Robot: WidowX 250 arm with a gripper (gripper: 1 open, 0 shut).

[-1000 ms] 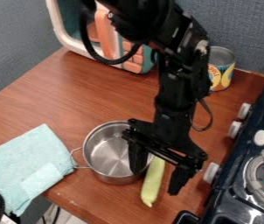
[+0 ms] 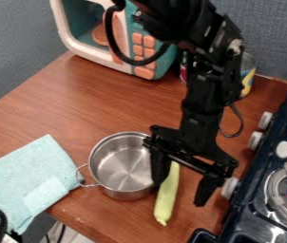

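Observation:
My black gripper (image 2: 181, 178) hangs low over the wooden counter, its two fingers spread wide, one by the right rim of a steel pot (image 2: 116, 163) and the other to the right. Between and beneath them lies a pale yellow-green corn cob or similar long vegetable (image 2: 166, 201), reaching toward the front of the counter. Its far end is hidden by the gripper. I see nothing held between the fingers.
A light blue towel (image 2: 26, 180) lies at the left, a black stove (image 2: 279, 161) stands at the right. A toy microwave (image 2: 89, 33) and cans (image 2: 244, 76) stand at the back. The left-middle counter is clear.
My gripper has shifted slightly right and up over the last second. The pot, vegetable and towel look unmoved.

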